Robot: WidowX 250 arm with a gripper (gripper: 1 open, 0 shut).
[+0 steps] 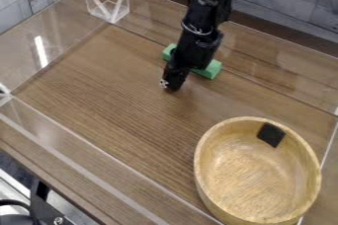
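Observation:
My black gripper (172, 81) reaches down from the arm at the top centre to the wooden table, its tip low in front of a green object (205, 67). The gripper looks shut; whether anything thin is between its fingers is too small and dark to tell. The arm hides part of the green object.
A large beige round container (258, 194) with a black patch on its rim stands at the lower right. Clear plastic pieces stand at the upper left and left edge. The left and middle of the table (99, 111) are otherwise clear.

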